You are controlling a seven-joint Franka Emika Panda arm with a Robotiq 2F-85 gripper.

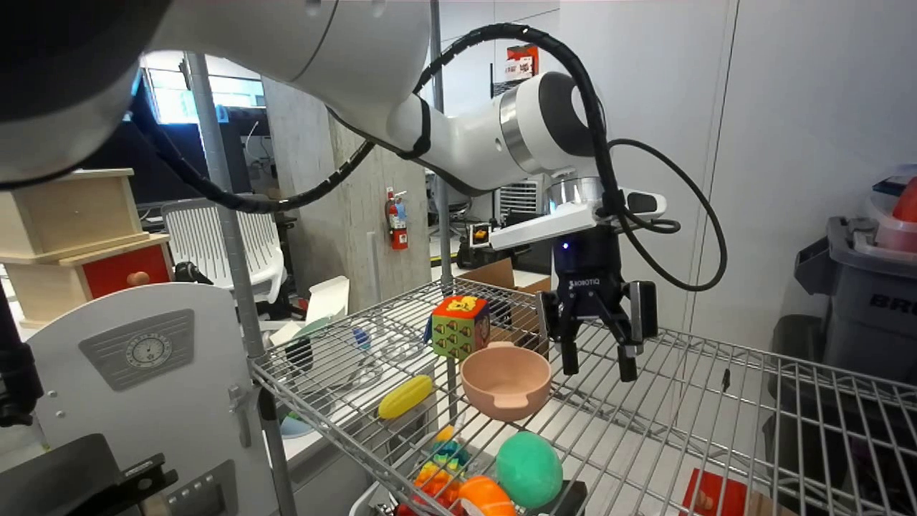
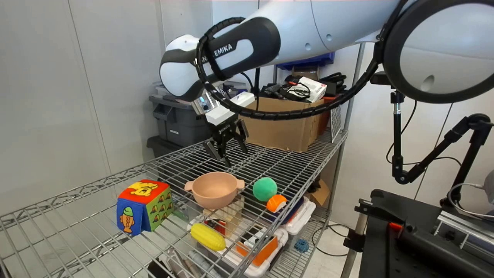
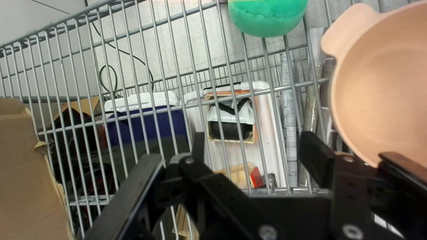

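Observation:
My gripper [image 1: 599, 365] stands open above the wire shelf, its fingers spread with nothing between them. The peach bowl [image 1: 505, 391] sits upright on the shelf just beside it, clear of the fingertips. In the wrist view the bowl [image 3: 384, 88] fills the right side, and the gap between my fingers shows only shelf wires and things below. From the other side, the gripper [image 2: 235, 156] hangs just beyond the bowl [image 2: 214, 190]. A green ball [image 2: 264, 189], a yellow corn-like toy [image 2: 208, 236] and a soft picture cube [image 2: 144, 206] lie around the bowl.
An orange and white toy [image 2: 276, 203] is close to the green ball near the shelf's edge. The large cardboard box [image 2: 278, 122] blocks the far end. Bare shelf wires [image 1: 688, 413] lie on the gripper's side away from the bowl.

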